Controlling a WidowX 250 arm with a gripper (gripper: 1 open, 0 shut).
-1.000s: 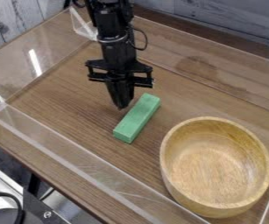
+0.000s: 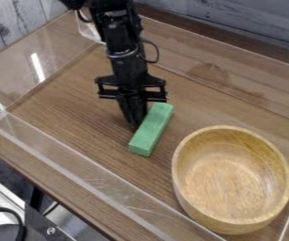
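The black arm reaches down from the top centre to my gripper (image 2: 136,119), whose narrow tip is low at the upper left end of a green bar (image 2: 151,128) lying on the wooden table. The tip looks shut; whether it touches the bar I cannot tell.
A large round wooden bowl (image 2: 231,174) sits at the lower right, close to the bar. The table (image 2: 58,113) is clear to the left. Black cables lie at the bottom left corner, and a white object stands at the top left behind the arm.
My gripper has moved slightly down toward the green bar's upper end. The bowl looks about where it was, but the bar has shifted slightly, its lower end to the right.
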